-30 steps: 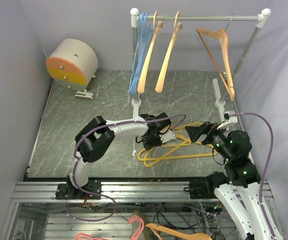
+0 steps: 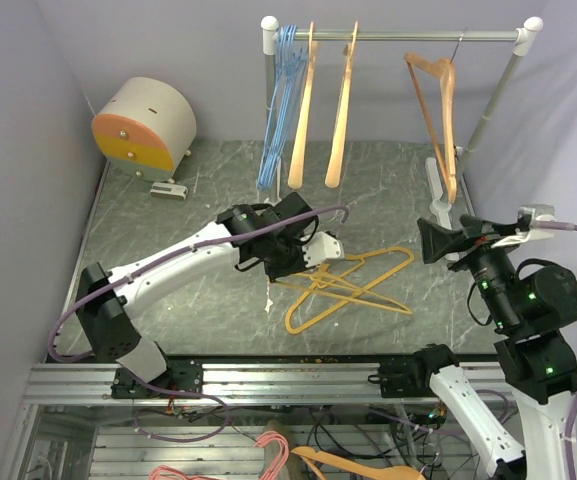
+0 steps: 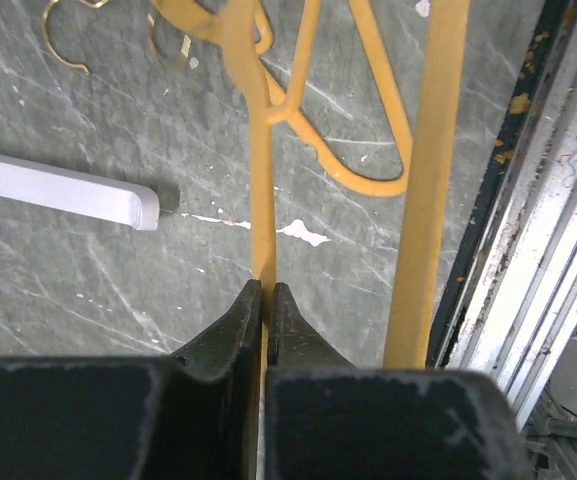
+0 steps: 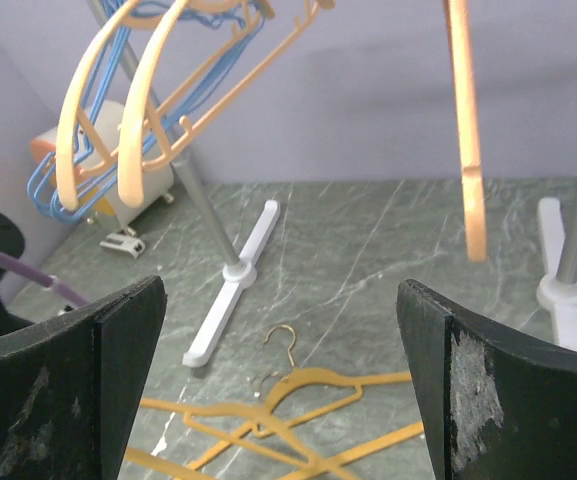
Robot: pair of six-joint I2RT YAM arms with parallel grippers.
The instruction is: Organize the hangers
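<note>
A yellow hanger lies on the grey table below the rail. My left gripper is shut on a yellow hanger [image 3: 261,200], lifted above the other one. My right gripper is open and empty, raised at the table's right side near the hanging wooden hanger [image 2: 446,120]. Three light wooden hangers [image 2: 340,120] and a bunch of blue hangers [image 2: 280,110] hang on the rail [image 2: 408,36].
A striped drum-shaped box [image 2: 144,125] stands at the back left. The white rack feet [image 4: 218,320] rest on the table. The table's left part is mostly clear; a metal edge [image 2: 268,374] runs along the front.
My left gripper has risen and moved left with the hanger. My right arm has moved right and up, away from the yellow hangers. The hanging wooden hangers have swung slightly.
</note>
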